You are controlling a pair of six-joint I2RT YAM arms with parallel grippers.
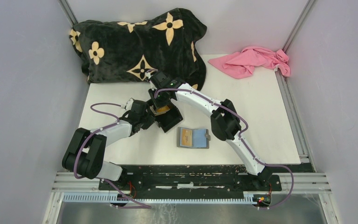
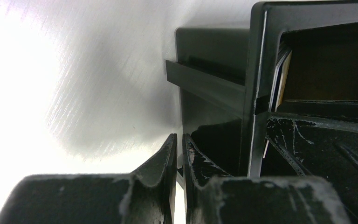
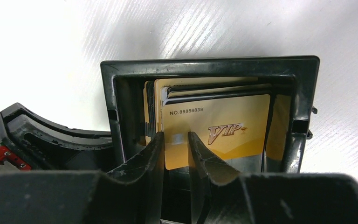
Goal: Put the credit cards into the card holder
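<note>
The black card holder point(image 1: 170, 120) stands on the white table, both grippers at it. In the right wrist view, gold VIP cards point(image 3: 223, 116) sit inside its frame point(image 3: 209, 65), stacked behind one another. My right gripper is over the front card's left end, fingertips a little apart; whether it grips the card is unclear. In the left wrist view, my left gripper is beside the holder's side wall point(image 2: 209, 93), its fingertips close together with a narrow gap, no card visible between them.
A grey tray point(image 1: 207, 144) with a gold card and a blue card lies at the front centre. A dark patterned cushion point(image 1: 116, 46) fills the back left; a pink cloth point(image 1: 247, 60) lies at the back right. The table's right part is otherwise clear.
</note>
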